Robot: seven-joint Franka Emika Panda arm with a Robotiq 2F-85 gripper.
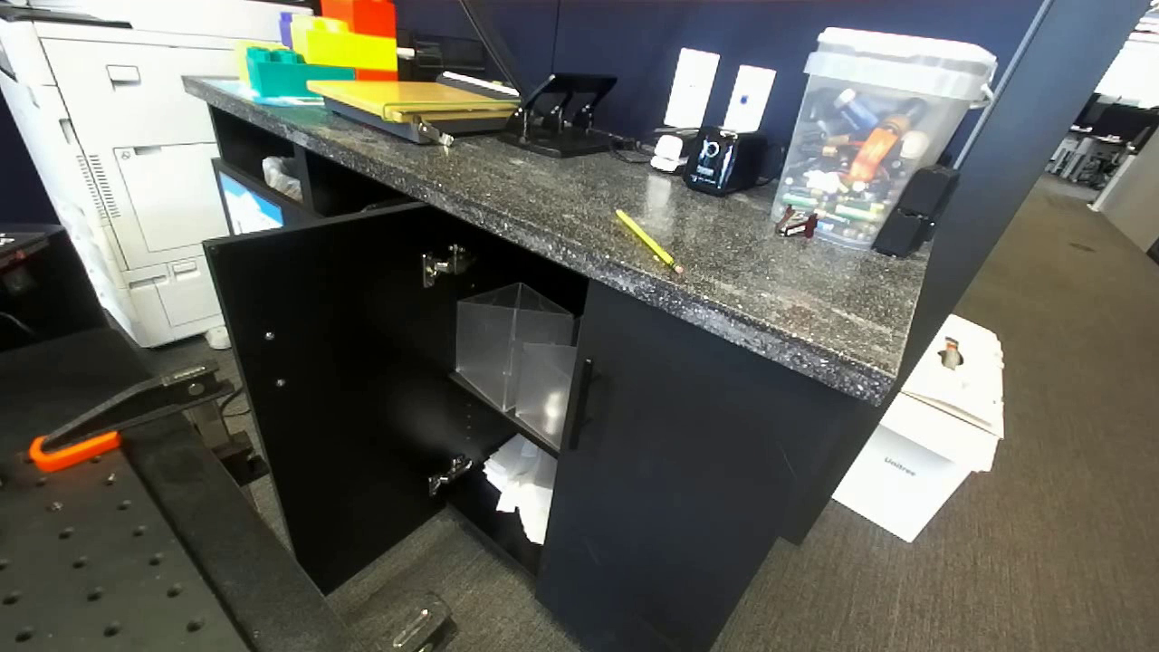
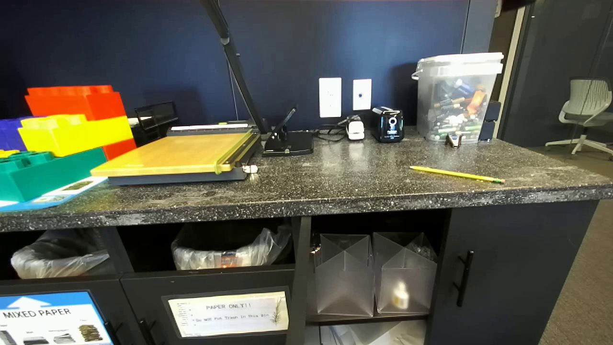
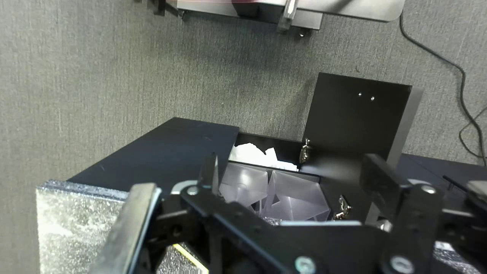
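Note:
My gripper is open, its two dark fingers wide apart and nothing held between them. Seen past the fingers in the wrist view is a black cabinet whose door (image 1: pixel 337 380) is swung open. On its upper shelf stand two clear, angular bins (image 2: pixel 345 276), and white paper (image 3: pixel 255 154) lies in the lower space. A yellow pencil (image 2: pixel 457 173) rests on the speckled dark countertop (image 2: pixel 356 187), near the front edge. In both exterior views the gripper is out of sight.
The neighbouring cabinet door (image 2: pixel 517 264) is closed. A paper cutter (image 2: pixel 184 155), large toy bricks (image 2: pixel 74 123), a black pencil sharpener (image 2: pixel 388 124) and a clear battery bucket (image 2: pixel 458 97) stand on the counter. Its middle is largely clear. A white box (image 1: pixel 918 445) sits on the floor.

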